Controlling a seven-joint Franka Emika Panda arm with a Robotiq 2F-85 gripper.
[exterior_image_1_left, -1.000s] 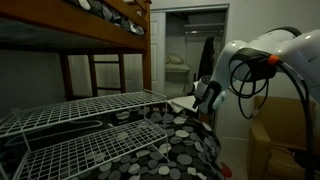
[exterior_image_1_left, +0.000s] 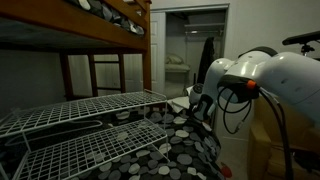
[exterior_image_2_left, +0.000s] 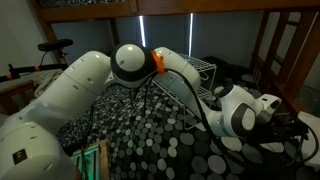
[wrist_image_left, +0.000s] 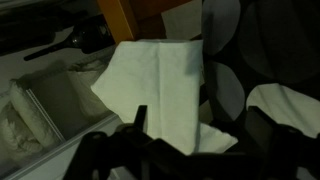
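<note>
A white piece of cloth or paper (wrist_image_left: 160, 85) lies below my gripper in the wrist view, creased and flat-looking. The gripper is open, its dark fingers (wrist_image_left: 132, 148) apart at the lower edge. Part of the white piece shows in the gap between them; whether they touch it, I cannot tell. Another pale patch (wrist_image_left: 285, 108) shows by the right finger. Exterior view 1 has the gripper (exterior_image_1_left: 203, 104) small and dark beyond the rack, over the far end of the bedding.
Dark bedding with pale round spots (exterior_image_1_left: 140, 163) spreads beneath the arm. A white wire rack (exterior_image_1_left: 90, 155) stands at the left, under a wooden bunk frame (exterior_image_1_left: 75, 40). A tan armchair (exterior_image_1_left: 265, 150) is at the right. The wrist view also shows a dark-handled object (wrist_image_left: 85, 38) and a pale bin (wrist_image_left: 55, 105).
In exterior view 1 the upper part of my arm has swung lower and farther left into the picture. The gripper end stays in roughly the same area.
</note>
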